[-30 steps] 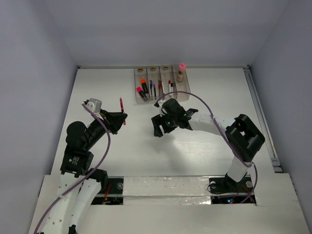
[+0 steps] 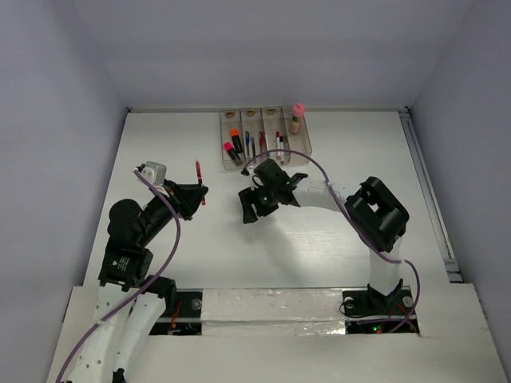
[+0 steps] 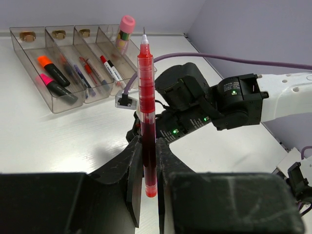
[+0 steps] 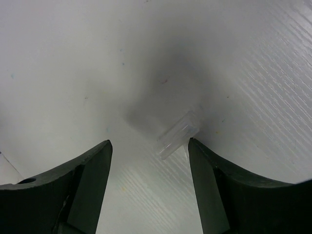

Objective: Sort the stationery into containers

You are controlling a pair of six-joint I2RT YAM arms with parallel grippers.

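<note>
Upright in the top view stands a slim red pen [image 2: 199, 171], gripped in my left gripper [image 2: 204, 191], which is shut on it. The left wrist view shows the same pen [image 3: 146, 87] with its bare metal point upward and no cap over it. My right gripper [image 2: 249, 209] is low over the middle of the table. Between and ahead of its parted fingers, the right wrist view shows a small clear cap [image 4: 179, 134] lying on the white surface, untouched. The clear organizer [image 2: 228, 128] stands at the back with its long compartments.
Orange and pink capped markers [image 3: 53, 70] lie in the organizer's left compartment, slim pens [image 3: 87, 73] in the middle ones. A pink-topped bottle [image 2: 297, 118] stands in the right one. The right arm's purple cable [image 2: 319, 163] arcs near the organizer's front. Table on both sides is bare.
The right gripper has moved leftward in the top view, its arm following. My left arm and the red pen have stayed in place.
</note>
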